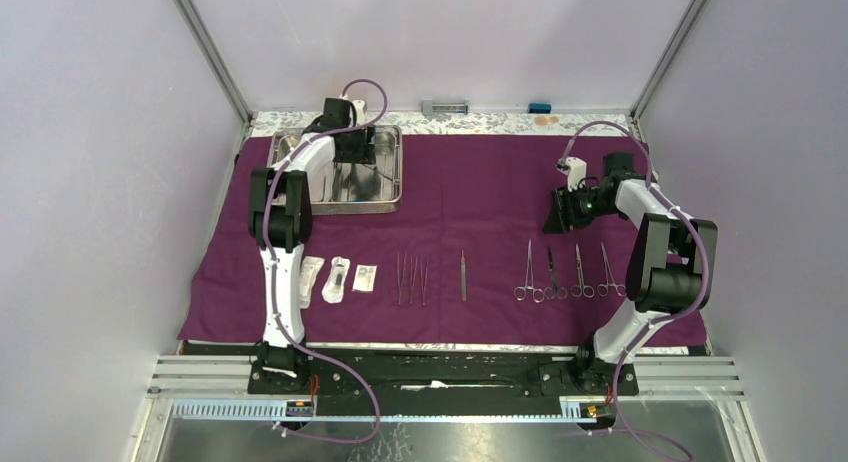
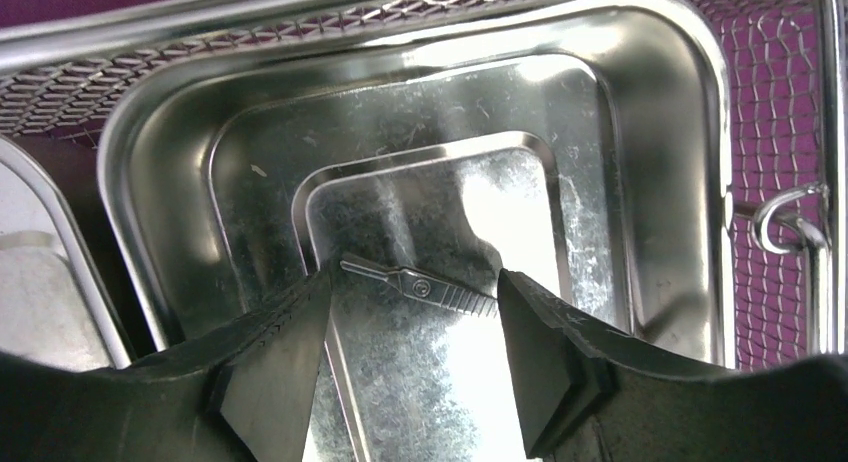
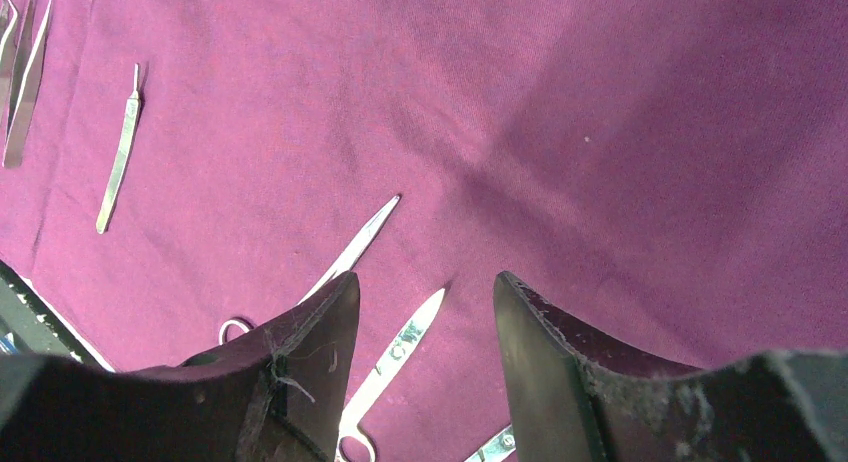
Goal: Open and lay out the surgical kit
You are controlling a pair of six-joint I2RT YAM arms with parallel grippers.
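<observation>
In the left wrist view a small metal clip-like instrument (image 2: 430,287) with a ribbed end lies on the floor of the metal tray (image 2: 420,107). My left gripper is open over it, a finger near each end, and nothing is held. My right gripper hangs above the cloth with its fingers apart and empty. Below it, scissor-like instruments (image 1: 529,272) lie in a row at the front right. A scalpel handle (image 1: 463,277), several tweezers (image 1: 412,280) and a small white packet (image 1: 364,278) lie further left along the front.
Two clear-wrapped packages (image 1: 336,280) lie beside the left arm, which partly covers one. The tray sits in a wire-mesh basket (image 2: 775,92) with raised rims and a side hook. The middle of the purple cloth (image 1: 480,182) is bare.
</observation>
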